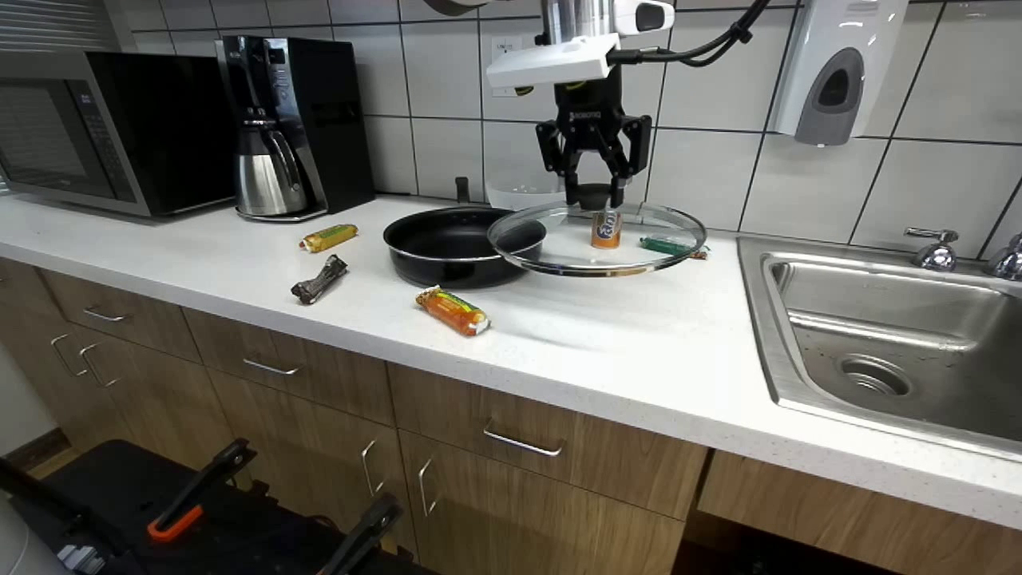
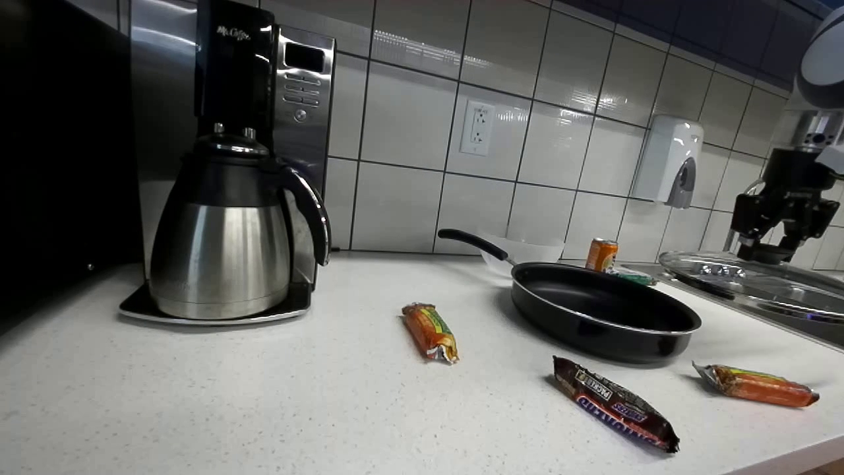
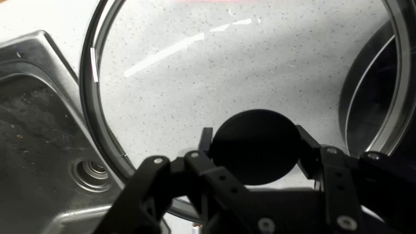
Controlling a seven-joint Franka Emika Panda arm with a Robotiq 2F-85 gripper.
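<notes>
My gripper [image 1: 596,192] is shut on the black knob [image 3: 256,147] of a round glass lid [image 1: 565,267], one finger on each side of it. The lid hangs level above the counter, to the right of the black frying pan [image 1: 445,247] in exterior view 1. The pan stands uncovered, its dark inside showing in exterior view 2, where the lid [image 2: 759,285] is at the far right. Seen from the wrist, the pan's edge [image 3: 360,89] shows through the lid on the right.
Behind the lid stand an orange can [image 2: 602,254] and a green-wrapped bar [image 1: 667,246]. Wrapped bars lie before the pan: orange [image 1: 453,311], brown [image 1: 320,279] and yellow [image 1: 328,238]. The sink [image 1: 886,326] opens at the right; the counter's front middle [image 1: 613,335] is clear.
</notes>
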